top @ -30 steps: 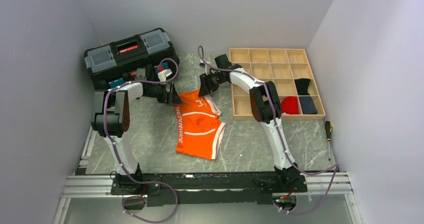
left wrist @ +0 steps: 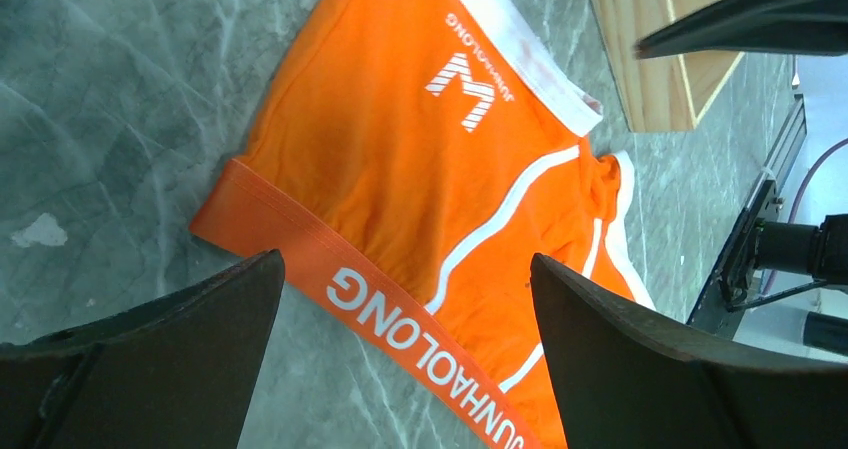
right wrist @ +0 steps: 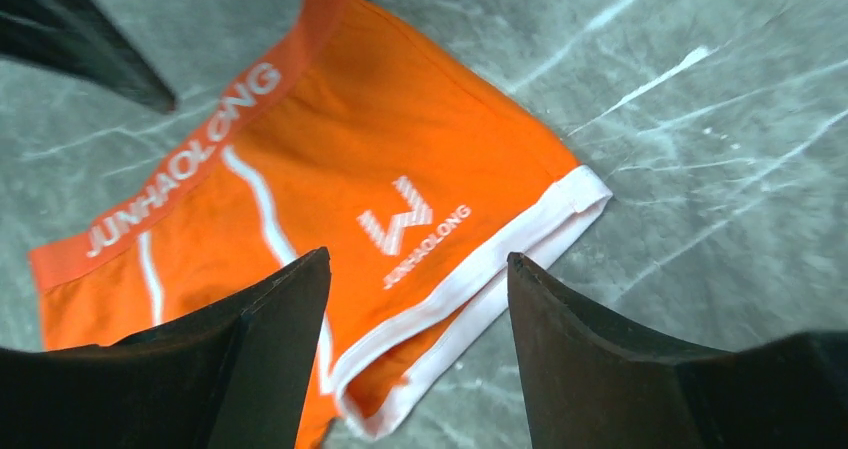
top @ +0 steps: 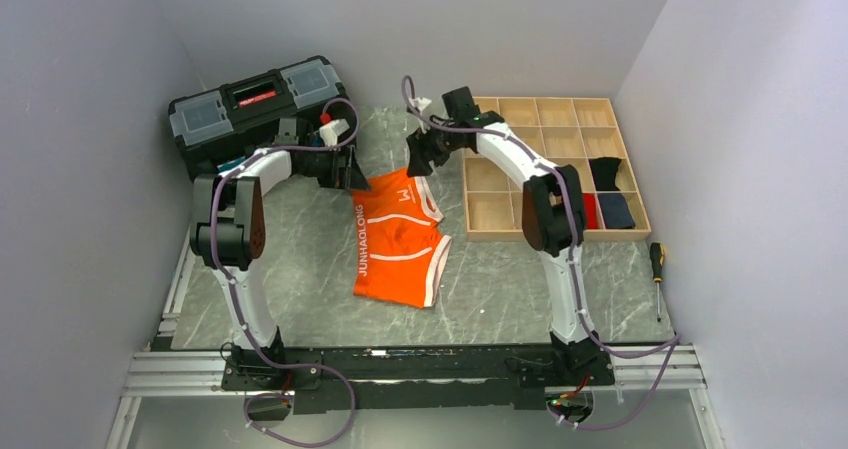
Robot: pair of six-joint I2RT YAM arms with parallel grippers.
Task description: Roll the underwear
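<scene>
Orange underwear (top: 398, 254) with white trim lies flat on the grey marbled table, its lettered waistband towards the left and its white-edged leg openings to the right. My left gripper (top: 364, 184) is at its far left corner. In the left wrist view the fingers (left wrist: 170, 344) stand wide apart, with the cloth spread out beyond them and nothing gripped. Over at the far right corner, my right gripper (top: 418, 172) is open too. Its fingers (right wrist: 265, 354) are spread, and the white hem (right wrist: 480, 269) shows between and beyond them, lying loose on the table.
A wooden compartment box (top: 490, 235) stands to the right, holding dark and red folded cloths beneath the right arm. A black toolbox (top: 260, 104) is behind the left arm. At the far right lies a screwdriver (top: 657, 264). Table space in front of the underwear is clear.
The underwear has shifted slightly away from the front edge since about a second ago. Since then my right arm has moved a little to the right.
</scene>
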